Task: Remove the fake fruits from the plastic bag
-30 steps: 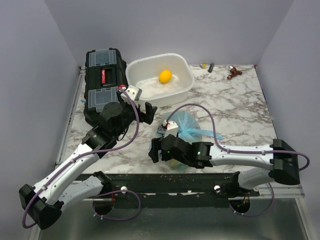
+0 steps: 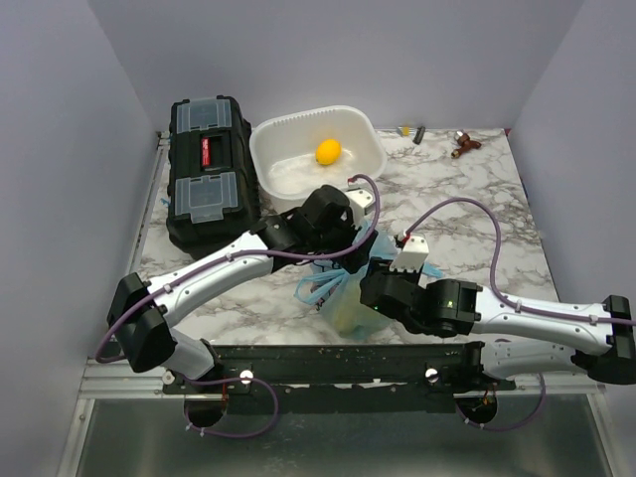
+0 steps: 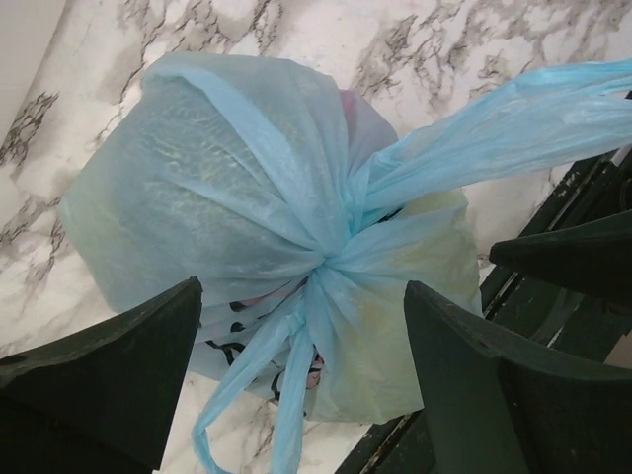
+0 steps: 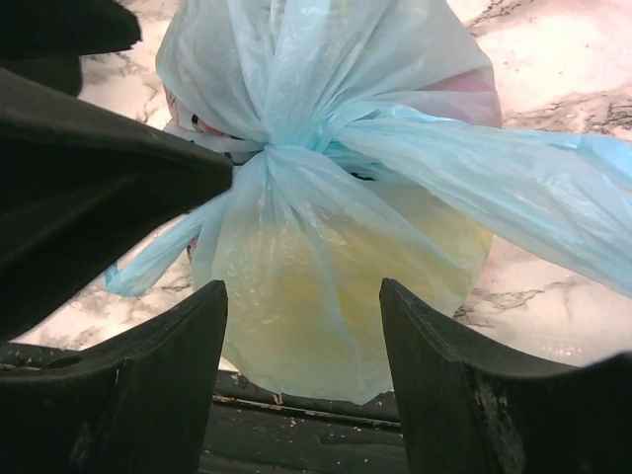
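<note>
A pale blue plastic bag [image 3: 237, 178] lies on the marble table with its neck tied in a knot [image 4: 296, 148] and its handles spread out. Through the thin film show yellowish and pinkish shapes; what each one is, I cannot tell. Over the bag, my left gripper is open, the knot in view beyond its fingers. From the right, my right gripper also hangs open above the bag's yellowish part. Neither holds anything. In the top view both arms cover much of the bag.
Behind the bag stands a white bin [image 2: 273, 164] with a yellow fruit [image 2: 328, 151] inside. A black toolbox [image 2: 209, 169] is at the back left. Small items, among them a brown piece [image 2: 465, 145], lie far right. The table's right side is otherwise clear.
My left gripper has swung right and forward from beside the toolbox to over the bag. My right gripper has shifted right along the bag. Nothing was taken hold of.
</note>
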